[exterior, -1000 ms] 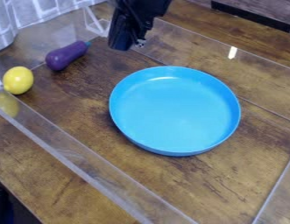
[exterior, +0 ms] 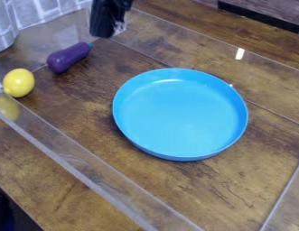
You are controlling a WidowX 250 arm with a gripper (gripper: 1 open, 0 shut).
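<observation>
The black gripper point(exterior: 106, 25) hangs at the top of the view, above and right of a purple eggplant point(exterior: 67, 58); it is shut, with nothing visible between its fingers. A yellow lemon point(exterior: 18, 83) rests at the left. A round blue plate point(exterior: 180, 112) lies in the middle right of the wooden surface, apart from both.
A clear plastic wall point(exterior: 85, 171) runs along the lower left, with another at the right. A white object point(exterior: 1, 23) stands at the top left corner. The wood around the plate is mostly bare.
The gripper has moved left and slightly up, toward the side where the eggplant lies. The eggplant, lemon and plate look unchanged.
</observation>
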